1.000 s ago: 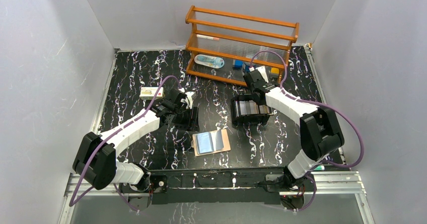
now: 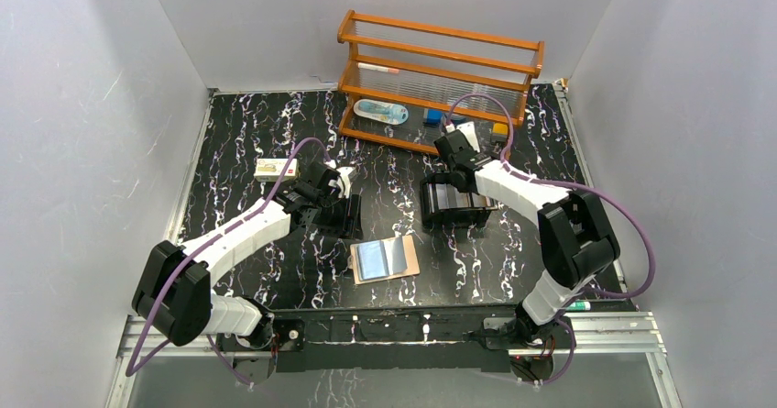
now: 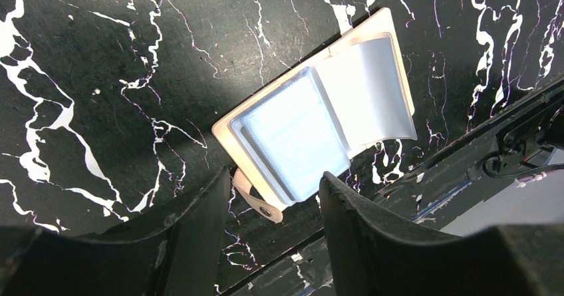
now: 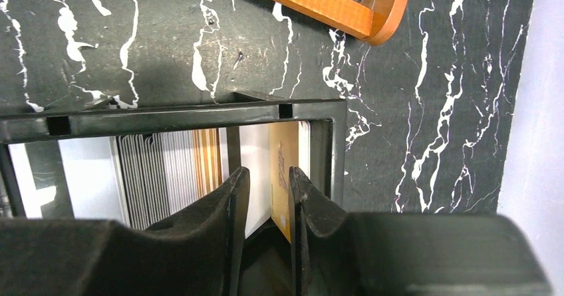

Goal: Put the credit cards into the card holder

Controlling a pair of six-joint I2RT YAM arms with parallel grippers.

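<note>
The card holder [image 3: 292,133] lies open on the table, tan-edged with clear plastic sleeves. It shows below my left gripper, which stands open and empty above its near edge. In the right wrist view a black rack [image 4: 199,118] holds several upright cards and card-like pieces. My right gripper is over its right part, fingers partly apart. A gold card [image 4: 282,166] and a white card [image 4: 254,156] show in the gap between the fingertips; whether either is touched cannot be told. Their lower parts are hidden by the fingers.
A wooden shelf [image 2: 440,75] stands at the back, close behind the rack, with a light-blue bottle-like object [image 2: 381,112] on it. A small white box [image 2: 276,169] lies at the left. Bare table separates the card holder from the rack.
My right gripper has shifted left over the rack, by a small amount. The left arm and the card holder look unmoved.
</note>
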